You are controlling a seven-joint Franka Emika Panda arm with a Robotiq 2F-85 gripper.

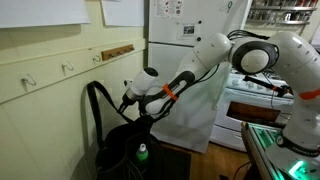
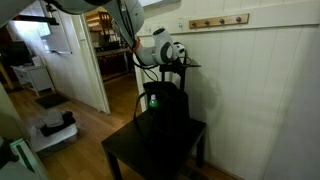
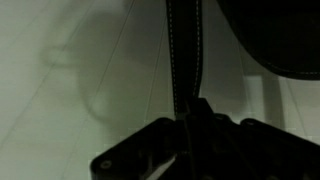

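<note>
A black bag with a bottle in it stands against the white wall. Its dark strap rises in a loop beside the wall. My gripper is above the bag, close to the strap. In the wrist view, the stitched strap runs down to the tips of my gripper. Whether the fingers are clamped on it or merely around it cannot be told, as the contact is dark. A second curved dark part with stitching fills the upper right.
Wall hooks line a rail above the bag, with a wooden hook board farther right. A green-capped bottle is upright in the bag. Under it is a dark table; a white fridge stands behind the arm.
</note>
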